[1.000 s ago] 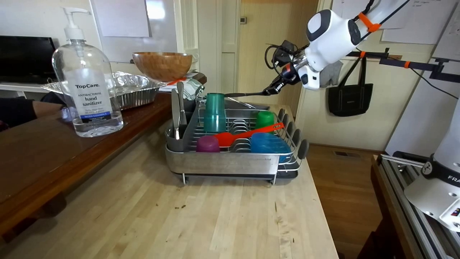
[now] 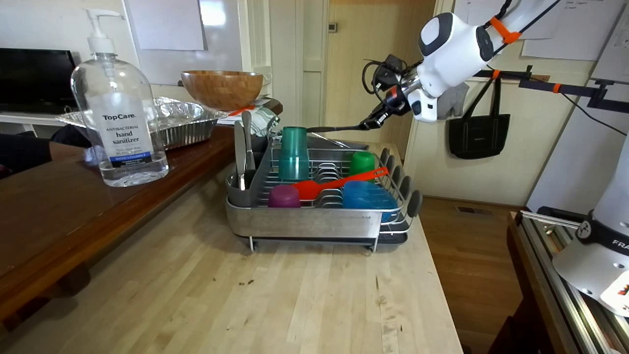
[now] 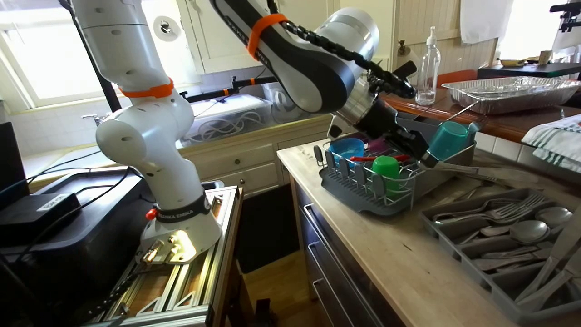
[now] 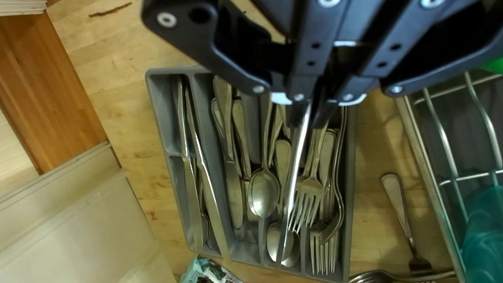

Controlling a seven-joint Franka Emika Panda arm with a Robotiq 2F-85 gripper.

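Note:
My gripper is shut on a knife, whose long blade points away from the fingers. Seen from above, the knife crosses over a grey cutlery tray holding knives, spoons and forks in compartments. In exterior view 1 the gripper is raised behind the dish rack, and the knife lies nearly level, reaching left. Exterior view 2 has the gripper beside the rack, with the knife held clear above the counter. The knife's handle end is hidden between the fingers.
The dish rack holds a teal cup, a green cup, a blue bowl and a red utensil. A fork lies loose between tray and rack. The counter's front is clear.
The arm, gripper and knife have not visibly moved. At the far left background, a person's forearm has shifted behind the counter.

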